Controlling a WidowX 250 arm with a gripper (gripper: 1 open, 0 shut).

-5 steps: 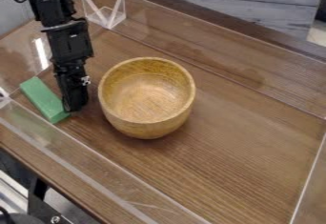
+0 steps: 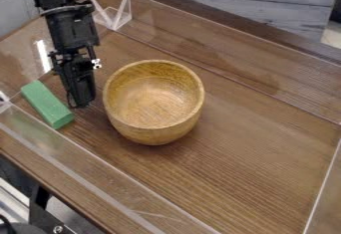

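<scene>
The black arm hangs down from the upper left, its gripper shut beside the left rim of a wooden bowl. Nothing shows between the fingers, though their tips are small and dark. A green block lies on the wooden table to the left of and a little below the gripper, apart from it.
A clear plastic holder stands at the back, behind the arm. The right and front of the table are bare.
The gripper has risen slightly and the arm has shifted a little up. The green block looks nearly unmoved.
</scene>
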